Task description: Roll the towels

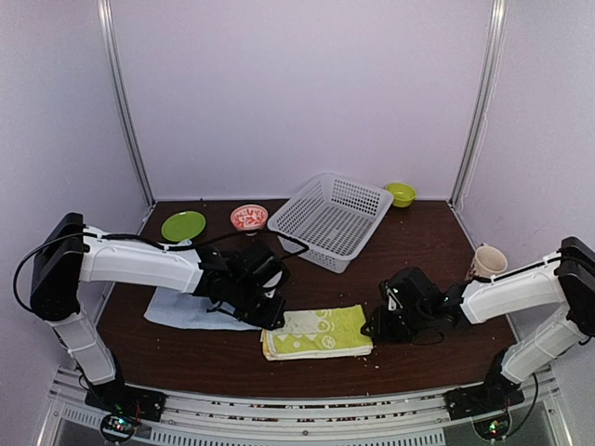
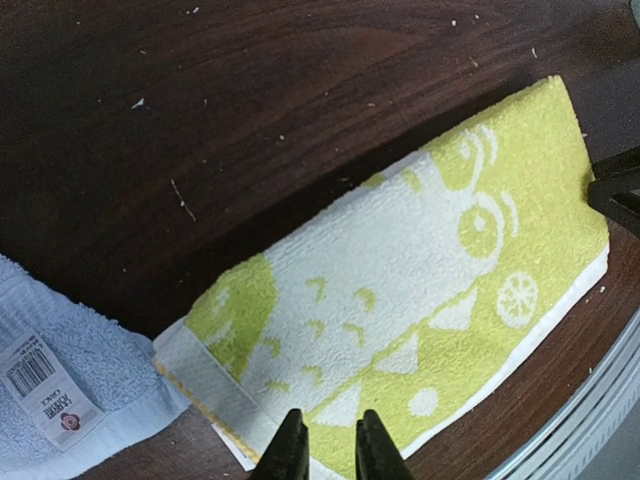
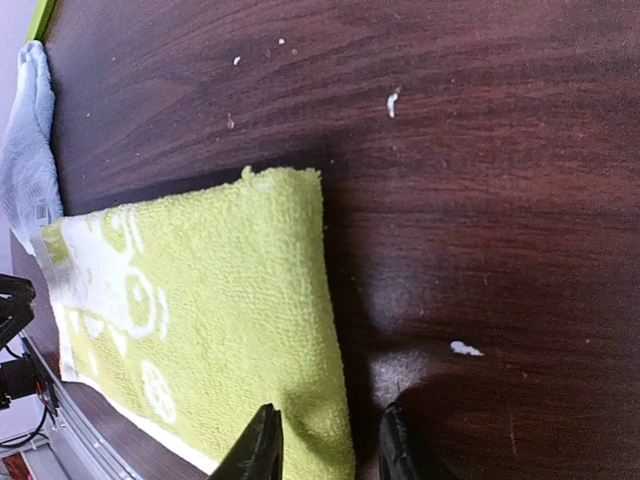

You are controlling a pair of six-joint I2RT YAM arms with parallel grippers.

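A folded yellow-green and white patterned towel (image 1: pixel 321 334) lies flat near the table's front middle. My left gripper (image 1: pixel 273 320) is over its left end; in the left wrist view its fingers (image 2: pixel 294 445) stand apart above the cloth, holding nothing visible. My right gripper (image 1: pixel 370 327) is low at the towel's right end; in the right wrist view its fingertips (image 3: pixel 264 435) straddle the rolled-over edge, one on the towel and one beside it, apart. A light blue towel (image 1: pixel 195 311) with a label lies to the left, partly under the left arm.
A white perforated basket (image 1: pixel 330 218) sits at the back centre, with a red bowl (image 1: pixel 249 216), a green plate (image 1: pixel 183 226) and a green bowl (image 1: pixel 401 193). A mug (image 1: pixel 487 263) stands at the right edge. Bare table lies between basket and yellow towel.
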